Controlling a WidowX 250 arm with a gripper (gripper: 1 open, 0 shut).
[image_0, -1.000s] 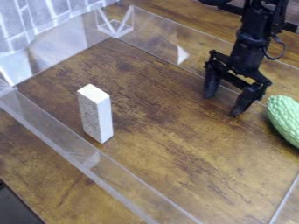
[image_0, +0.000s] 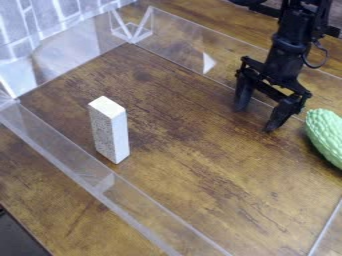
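The black gripper (image_0: 259, 101) hangs low over the wooden surface at the upper right, its two fingers spread apart with nothing visible between them. A white rectangular block (image_0: 110, 129) stands upright on the left half of the surface, well away from the gripper. A pale green, ridged, elongated object (image_0: 323, 135) lies at the right edge, just beside the gripper and partly cut off by the frame.
Clear plastic walls (image_0: 187, 55) border the wooden work area (image_0: 160, 180) along the back and sides. A pale tiled or curtained backdrop (image_0: 54, 35) is at the upper left. The middle of the wood is clear.
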